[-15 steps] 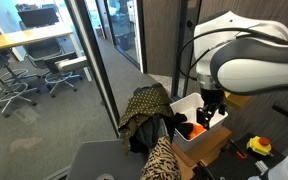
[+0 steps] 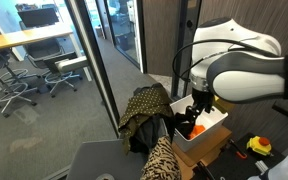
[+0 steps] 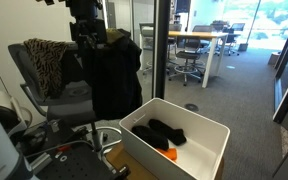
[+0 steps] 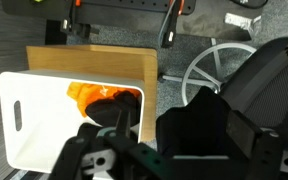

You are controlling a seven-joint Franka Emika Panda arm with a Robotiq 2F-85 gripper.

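In the wrist view my gripper is open, its two dark fingers (image 4: 106, 152) standing far apart at the lower edge. Black cloth (image 4: 196, 120) shows below the gap between them, and I see nothing gripped. A white box (image 3: 199, 165) holds an orange item (image 3: 170, 154) and dark, soft-looking items (image 3: 160, 131). From the side, my gripper (image 3: 92, 48) hangs well above the box, close to the dark clothing on the chair. In exterior view 1 the white arm hides part of the box.
A dark garment (image 3: 119, 85) and a patterned cloth (image 3: 50, 68) hang over chairs beside the box. Under the box lies a wooden board (image 4: 134, 62). A red and yellow button (image 2: 259, 144) sits near the arm's base. Open carpet (image 2: 44, 130) lies beyond.
In exterior view 1 the arm has shifted slightly left and down over the last second. The box and the cloths have stayed where they were.
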